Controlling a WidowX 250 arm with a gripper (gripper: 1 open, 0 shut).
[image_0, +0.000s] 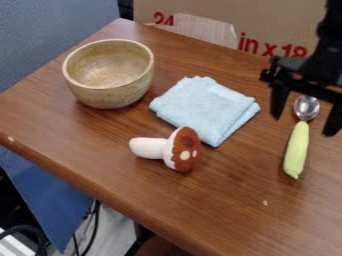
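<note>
My black gripper (302, 113) hangs at the right edge of the camera view, over the silver spoon (305, 108) with its pale yellow-green handle; its fingers are apart and nothing shows held between them. A folded light-blue cloth (203, 108) lies mid-table. A wooden bowl (107, 91) stands at the back left. A plush mushroom toy (167, 149), white with a white-spotted brown cap, lies on its side in front of the cloth.
A cardboard box (267, 30) stands behind the wooden table (147, 210). The table's left edge borders a blue-grey surface. The front of the table is clear.
</note>
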